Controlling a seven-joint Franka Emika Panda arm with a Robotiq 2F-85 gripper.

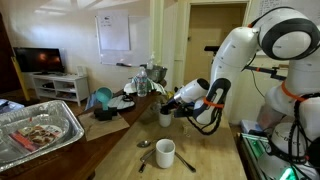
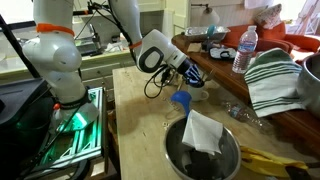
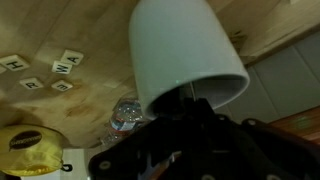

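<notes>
A white mug fills the upper middle of the wrist view, its opening facing my gripper. The dark fingers are shut at that opening, with a thin pale object seeming to run from between them into the mug. What this object is cannot be told, since the mug and fingers hide most of it. From the side, the mug stands on the table below my gripper. A second white mug is nearer the front edge.
A spoon and a dark utensil lie near the second mug. A large metal pot with a white cloth and a blue item are close by. A water bottle stands behind.
</notes>
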